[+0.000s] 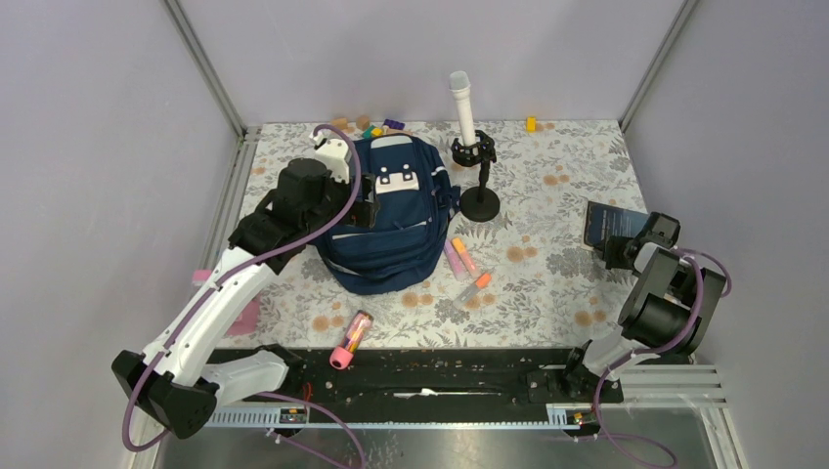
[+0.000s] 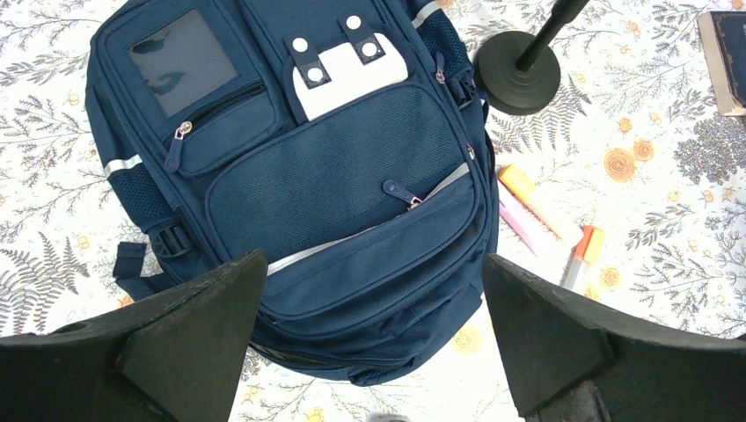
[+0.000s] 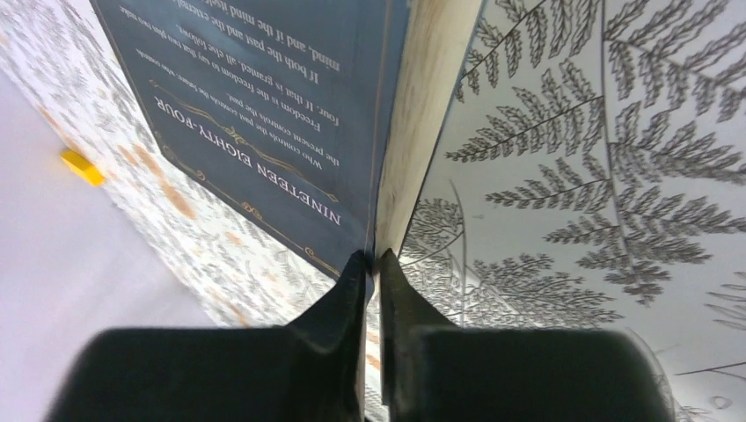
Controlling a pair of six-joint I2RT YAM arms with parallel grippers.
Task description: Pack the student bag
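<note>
A navy backpack (image 1: 396, 249) lies left of centre, with my left gripper open above it, nothing between its fingers. A dark Nineteen Eighty-Four book (image 3: 255, 105) lies flat at the table's right side (image 1: 606, 220). My right gripper is shut, its tips against the book's edge where cover meets pages. Orange and pink markers (image 2: 591, 246) lie right of the backpack. A clear tube of coloured items with a pink end (image 1: 352, 342) lies at the front edge.
A black stand (image 1: 479, 201) holding a white cylinder rises beside the backpack. Small coloured blocks (image 1: 393, 125) lie at the back edge, a yellow one (image 1: 531, 123) at back right. The middle right of the table is clear.
</note>
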